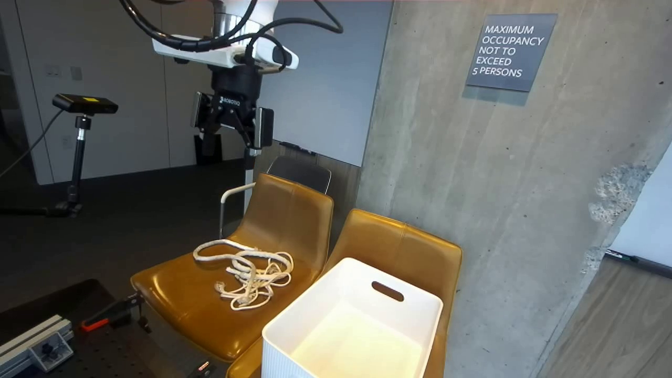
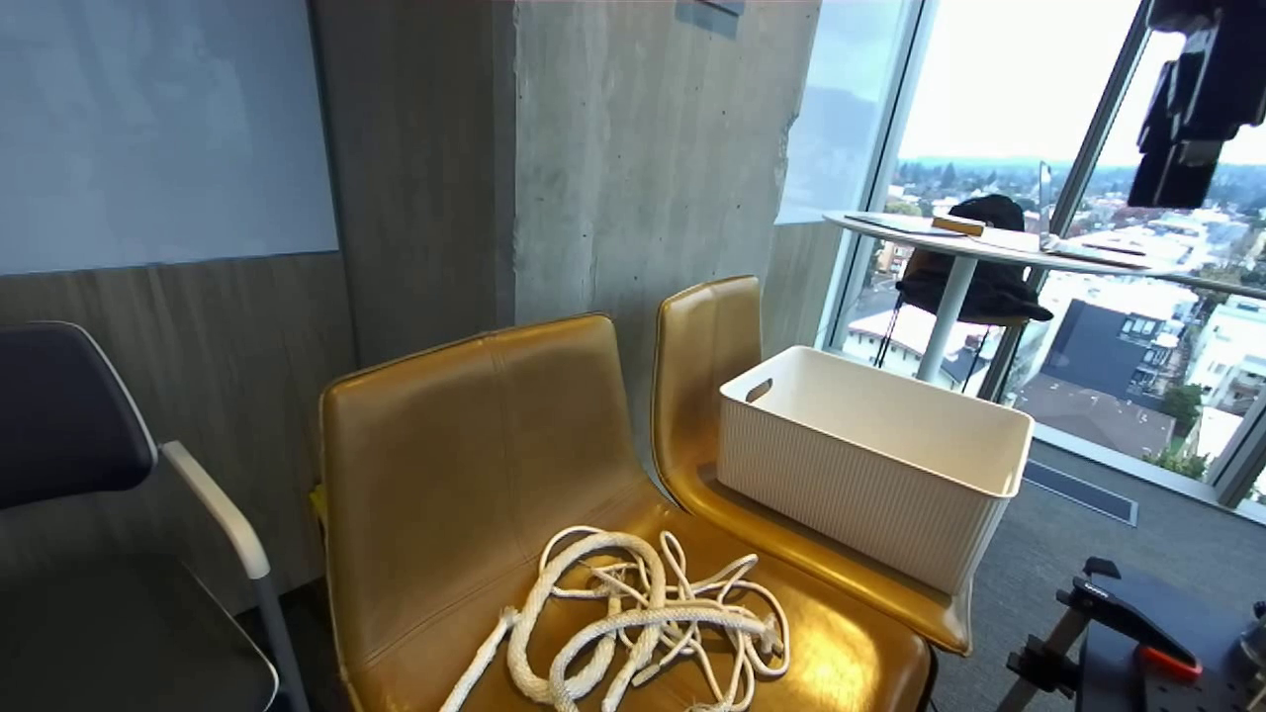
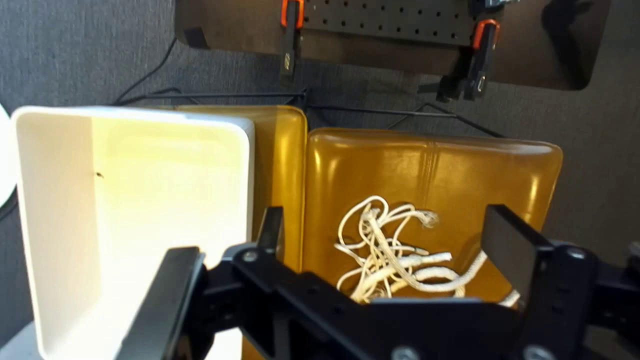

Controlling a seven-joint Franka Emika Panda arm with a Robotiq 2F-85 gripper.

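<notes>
A tangle of white rope (image 1: 256, 272), thick in part and thin in part, lies loose on the seat of a tan leather chair (image 2: 475, 475). On the neighbouring tan chair rests a white ribbed bin (image 2: 872, 475), and its floor looks almost bare in the wrist view. High above the rope chair hangs my gripper (image 1: 230, 135), open and with nothing between its fingers. Seen from the wrist, the rope (image 3: 390, 264) lies far below, partly hidden behind the gripper's body, and the bin (image 3: 57, 240) is to the left.
A dark perforated bench (image 3: 384, 24) with orange-tipped clamps (image 3: 483, 54) borders the chairs. A camera on a stand (image 1: 85, 104) is at the left. Behind the chairs rises a concrete wall (image 1: 504, 189). Open air separates the gripper from the seats.
</notes>
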